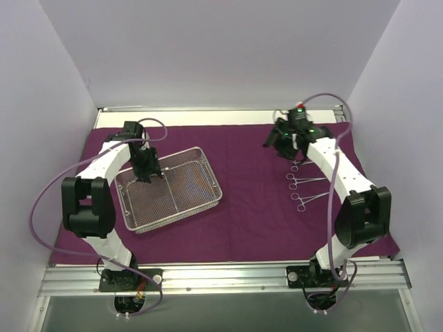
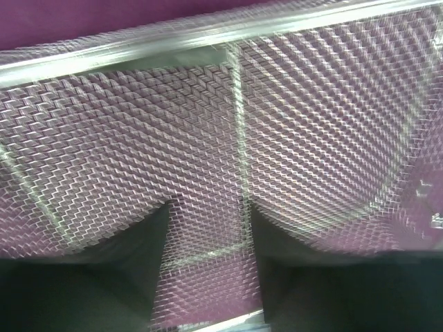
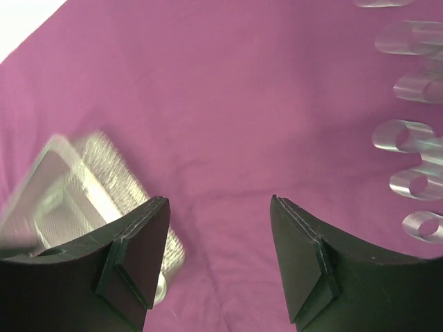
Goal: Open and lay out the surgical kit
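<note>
Steel ring-handled scissors-like instruments (image 1: 308,180) lie in a column on the right of the purple cloth. Their ring handles (image 3: 383,135) show blurred along the right of the right wrist view, and my right arm hides the top of the column from above. My right gripper hangs over the cloth near the back, open with nothing between its fingers. The wire mesh tray (image 1: 197,207) sits on the left half of the cloth. Above its back left part, my left gripper is open, only mesh showing between its fingers.
The purple cloth (image 1: 252,214) is bare between tray and instruments. A white strip (image 1: 208,119) and a metal rail run behind it. Grey walls (image 1: 408,124) rise on both sides. A loose purple cable (image 1: 331,187) arches over each arm.
</note>
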